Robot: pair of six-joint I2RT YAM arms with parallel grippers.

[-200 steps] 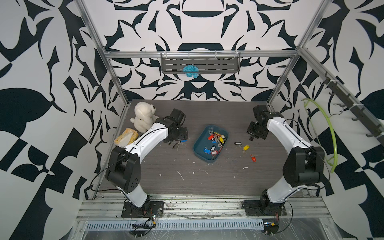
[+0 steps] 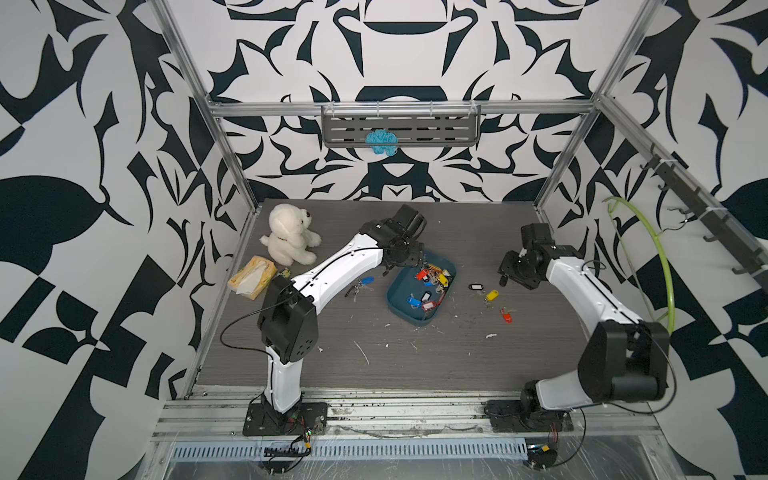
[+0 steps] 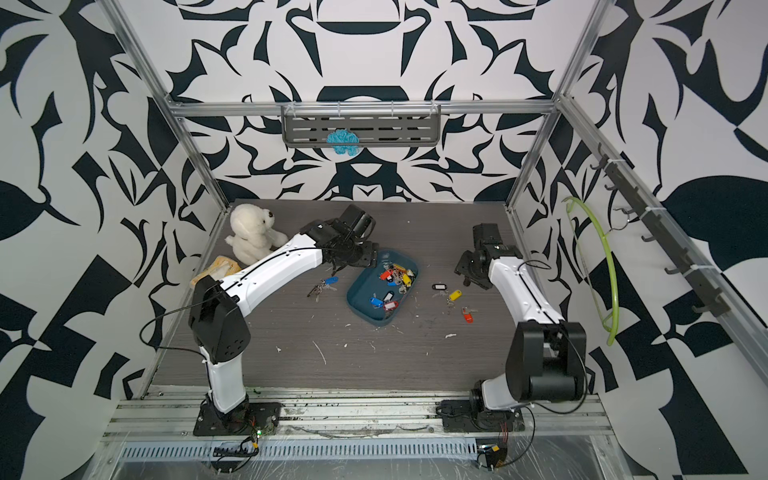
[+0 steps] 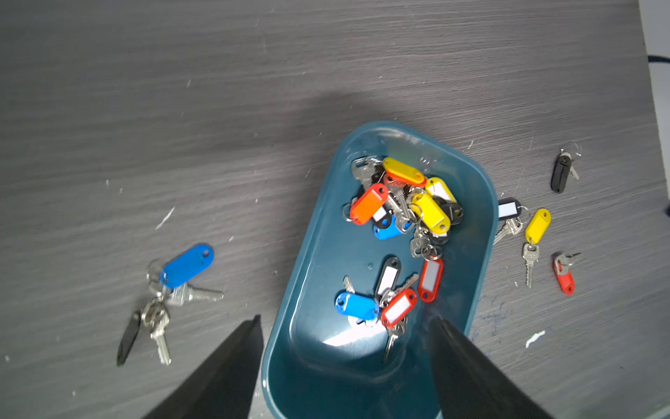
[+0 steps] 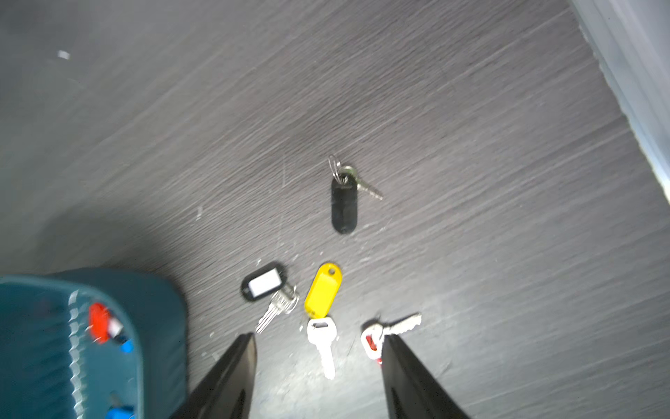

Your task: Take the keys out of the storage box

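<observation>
The teal storage box (image 4: 314, 279) holds several tagged keys: a mixed pile with an orange tag (image 4: 368, 204) and a yellow tag (image 4: 430, 213) at its far end, and a smaller cluster with a blue tag (image 4: 356, 306) nearer. My left gripper is above the box, fingers apart and empty. On the table left of the box lie keys with a blue tag (image 4: 188, 264) and a black tag (image 4: 128, 338). My right gripper hangs open and empty over the table right of the box, near keys tagged black (image 5: 344, 204), yellow (image 5: 323, 290) and red (image 5: 372, 342).
A white plush bear (image 2: 289, 233) and a yellow tissue pack (image 2: 253, 277) stand at the table's left. A grey rack (image 2: 400, 125) with a blue puff (image 2: 381, 142) hangs on the back wall. The front of the table is mostly clear.
My left arm has swung right, from over the loose keys at the left to the box. My right arm has shifted slightly right. The box and its keys look unmoved.
</observation>
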